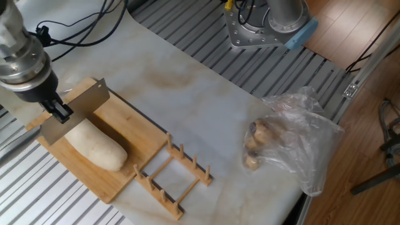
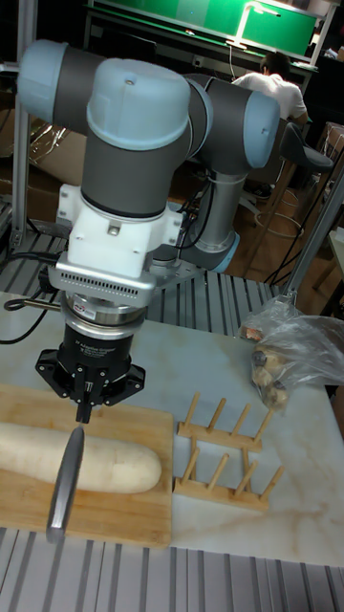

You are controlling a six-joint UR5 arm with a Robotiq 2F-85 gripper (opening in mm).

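A broad-bladed knife with a grey metal handle is held by its blade in my gripper, whose fingers are shut on it. Its blade stands on edge across a long pale radish, over the part toward the left end in the exterior view 2. The radish lies on a wooden cutting board. Whether the blade's edge touches the radish I cannot tell. In the other view, the gripper is above the radish, and the knife handle points toward the camera.
A wooden peg rack stands against the board's right side. Farther right, a clear plastic bag holds several brownish lumps. Bare tabletop lies between board and bag. Black cables hang behind the arm.
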